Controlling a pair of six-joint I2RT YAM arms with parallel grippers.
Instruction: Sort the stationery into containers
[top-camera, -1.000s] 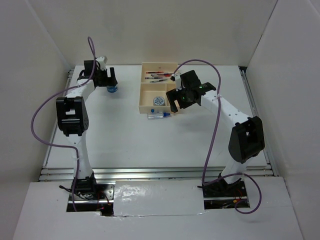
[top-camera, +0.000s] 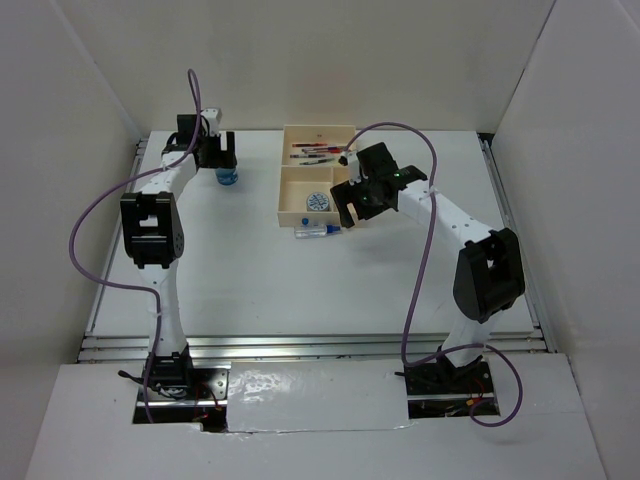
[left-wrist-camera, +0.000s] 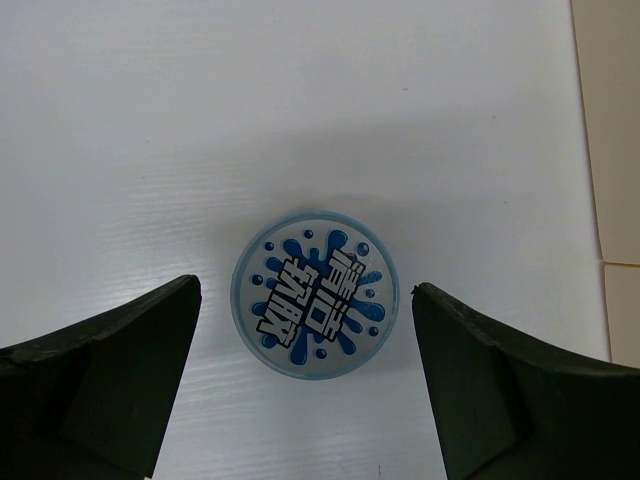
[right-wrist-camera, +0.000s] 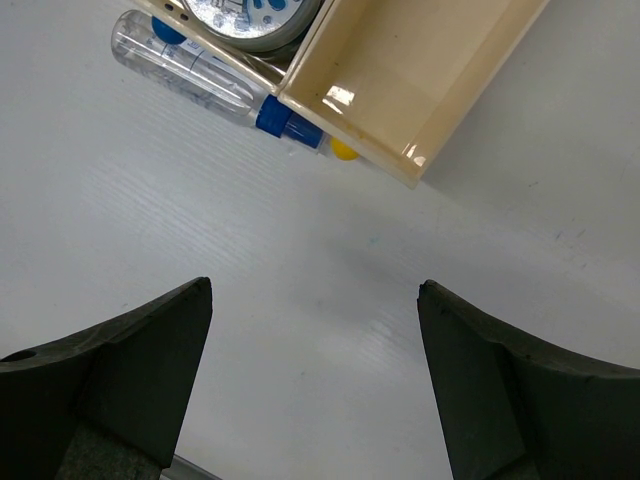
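In the left wrist view a round tin (left-wrist-camera: 315, 295) with blue splashes and dark lettering stands between the spread fingers of my open left gripper, touching neither; from the top it shows as a blue disc (top-camera: 227, 176) under that gripper. My right gripper is parted, with bare table between its fingers, and hangs at the box's lower right corner in the top view. The beige divided box (top-camera: 283, 190) has several pens (top-camera: 318, 150) in its back section and a second round tin (top-camera: 318, 202) in a front compartment. Its front right compartment (right-wrist-camera: 420, 60) looks empty in the right wrist view.
A clear bottle with a blue cap (right-wrist-camera: 185, 70) lies along the box's front wall. By its cap a small yellow thing (right-wrist-camera: 343, 149) shows at the box edge. The front half of the table (top-camera: 300, 290) is clear.
My left gripper has shifted slightly right and toward the back, more squarely over the tin. The right arm has moved only a little. The box and its contents are unchanged.
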